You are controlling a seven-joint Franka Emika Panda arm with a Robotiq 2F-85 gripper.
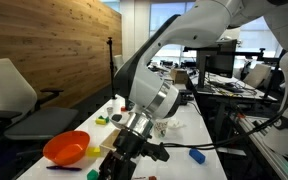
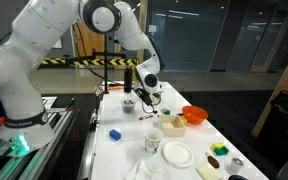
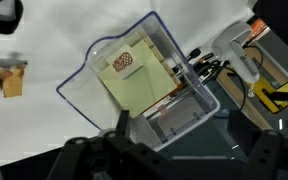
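My gripper stands open in the wrist view, its dark fingers spread at the lower part of the picture. Between and beyond them lies a clear plastic bin (image 3: 68, 92), seen from above and at a slant. Inside the bin are a yellow-green pad (image 3: 136, 88) and a small cream piece with brown dots (image 3: 123, 62). Low over the table, the gripper (image 1: 114, 166) shows near the bottom edge of exterior view 1. The arm partly hides the beige box (image 1: 108, 142) there. No held object is visible.
An orange bowl (image 1: 66, 148) sits left of the arm, and a blue block (image 1: 196, 156) lies to its right. In exterior view 2, a white mug (image 2: 152, 143), a plate (image 2: 178, 154) and a white cloth (image 2: 142, 172) occupy the near table.
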